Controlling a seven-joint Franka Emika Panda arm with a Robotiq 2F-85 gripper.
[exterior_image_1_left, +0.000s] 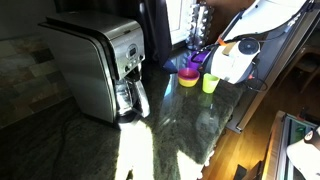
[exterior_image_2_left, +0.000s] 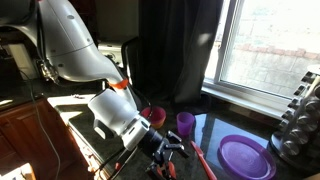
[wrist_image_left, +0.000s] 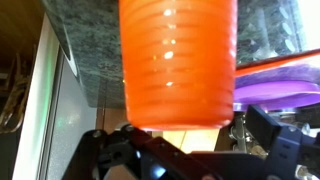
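A glossy orange-red cup-like object (wrist_image_left: 180, 65) fills the upper middle of the wrist view. Its lower edge lies in front of the gap between the black fingers of my gripper, which stand apart. Whether either finger touches it cannot be told. In exterior view 2 my open gripper (exterior_image_2_left: 166, 155) is low at the counter's front, with a bit of orange-red (exterior_image_2_left: 164, 171) just below it. The arm hides most of this object there. From exterior view 1 the white arm (exterior_image_1_left: 234, 62) reaches over the counter's far end, and the fingertips are not clearly seen.
A purple plate (exterior_image_2_left: 246, 158), a red utensil (exterior_image_2_left: 203, 162) and a purple cup (exterior_image_2_left: 185, 122) lie near the gripper. On the counter stand a yellow-and-red bowl (exterior_image_1_left: 188, 78), a green cup (exterior_image_1_left: 210, 83) and a coffee maker (exterior_image_1_left: 105, 65). The counter's near part is clear.
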